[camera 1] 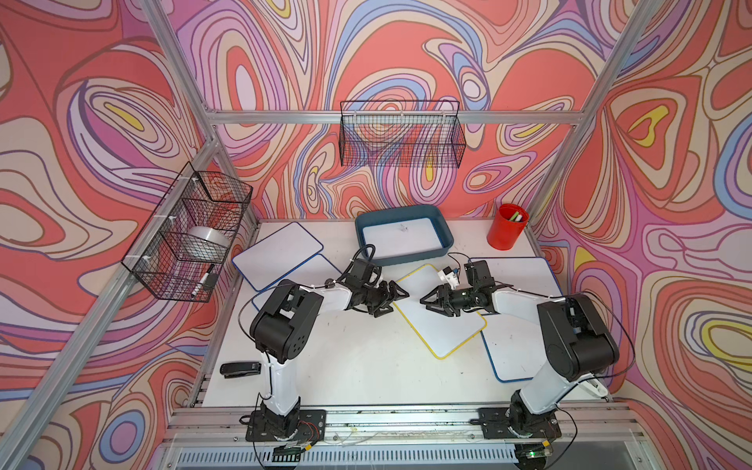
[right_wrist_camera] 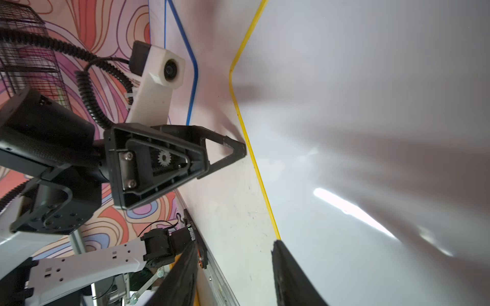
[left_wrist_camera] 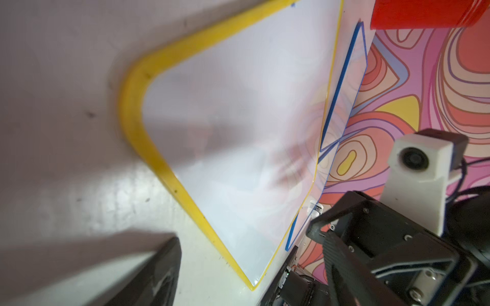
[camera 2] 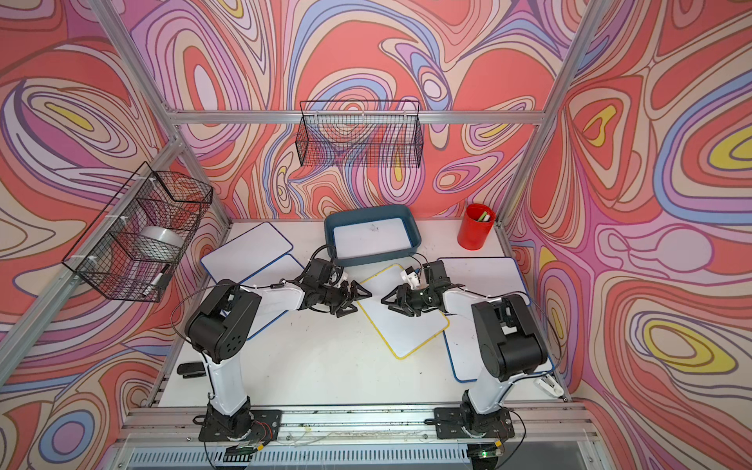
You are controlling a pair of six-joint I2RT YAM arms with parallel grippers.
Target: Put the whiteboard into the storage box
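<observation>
A yellow-edged whiteboard (camera 1: 450, 333) lies flat and askew at mid-table, in front of the dark teal storage box (camera 1: 362, 239). My left gripper (camera 1: 395, 300) is at its left edge, its fingers (left_wrist_camera: 163, 265) wide apart with nothing seen between them. Above the board's upper middle hangs my right gripper (camera 1: 437, 306), fingers (right_wrist_camera: 285, 275) parted and empty. Whether either touches the board is unclear. Inside the box lies another whiteboard (camera 1: 399, 241). Blue-edged whiteboards rest at the left (camera 1: 278, 254) and at the right (camera 1: 513, 352).
A red bucket (camera 1: 507, 228) with pens stands at the back right. Wire baskets hang on the back (camera 1: 402, 141) and left (camera 1: 205, 243). A black eraser-like object (camera 1: 240, 369) sits front left. The front middle of the table (camera 1: 337, 360) is bare.
</observation>
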